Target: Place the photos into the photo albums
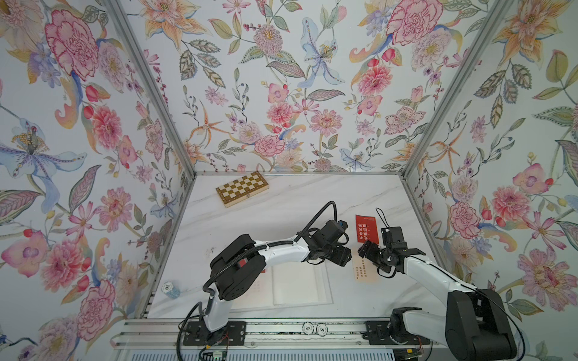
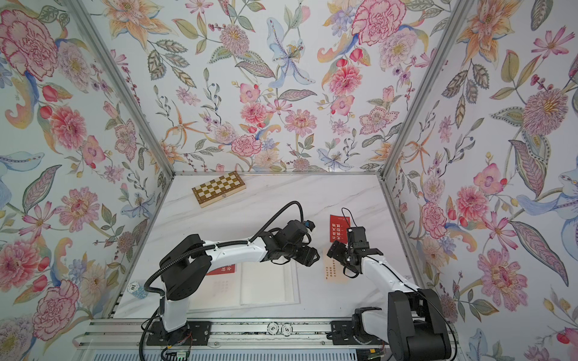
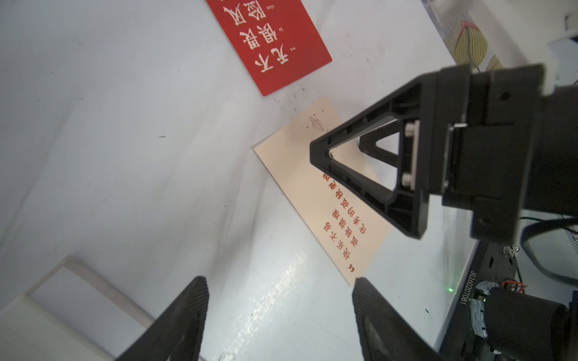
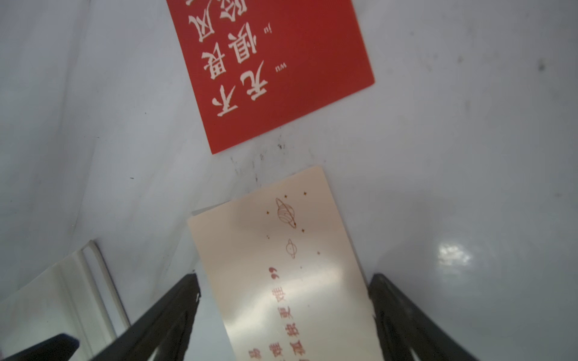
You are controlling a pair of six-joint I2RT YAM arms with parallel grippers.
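Note:
My right gripper is open just over a cream photo card (image 4: 283, 234) printed with planets and red characters; its fingers flank the card's sides. A red card (image 4: 277, 66) lies behind it. My left gripper is open over bare table, left of the cream card (image 3: 307, 180), with nothing between its fingers. An open white album (image 1: 298, 285) lies beneath and in front of the left arm, partly hidden; at its left part a pale page and some red show.
A checkered board (image 1: 242, 188) lies at the back left and a small canister (image 1: 171, 289) at the front left. The back middle of the table is clear. The two grippers are close to each other.

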